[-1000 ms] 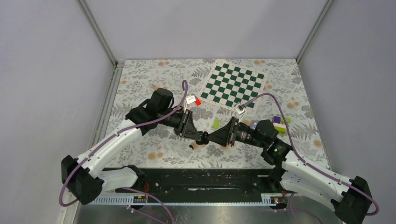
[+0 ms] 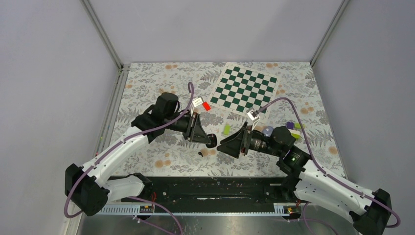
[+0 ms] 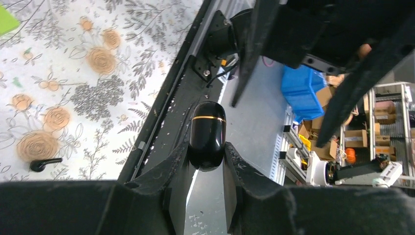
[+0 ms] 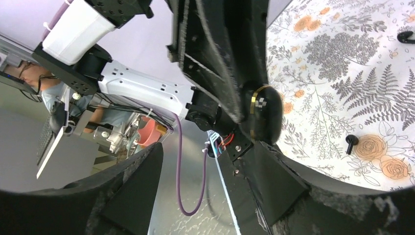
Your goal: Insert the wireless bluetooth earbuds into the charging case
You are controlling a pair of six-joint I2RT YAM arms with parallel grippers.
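Note:
A glossy black charging case [image 3: 207, 132] with a gold band is held upright in my left gripper, shut on it; from above, the case [image 2: 211, 141] sits between both arms. My right gripper is open just beside the case [image 4: 265, 115], its fingers apart with nothing between them. A black earbud lies on the floral mat below, and in the right wrist view there are two earbuds, one [image 4: 351, 142] near the centre right and one [image 4: 406, 37] at the upper right.
A checkerboard [image 2: 244, 88] lies at the back. Small coloured blocks, red [image 2: 206, 106], green [image 2: 226, 129] and purple [image 2: 289, 125], lie on the mat. The mat's front edge borders a dark rail [image 2: 210, 188].
The right gripper has pulled slightly back to the right from the case, leaving a small gap. The left gripper still holds the case and has shifted slightly.

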